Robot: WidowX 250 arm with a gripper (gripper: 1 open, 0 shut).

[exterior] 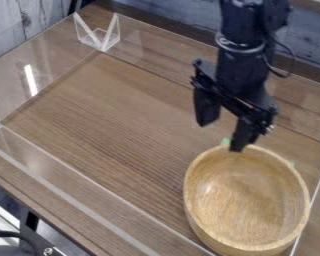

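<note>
The black gripper (232, 118) is lowered over the right half of the table, open, its fingers spread just behind a tan round bowl (246, 225). A small green object (224, 142) shows at the bowl's back rim, below the gripper; most of it is hidden, so what it is I cannot tell.
The wooden table (96, 120) is clear across the left and middle. A clear plastic stand (99, 32) is at the back left. Walls border the back, and dark cables lie at the lower left corner beyond the table.
</note>
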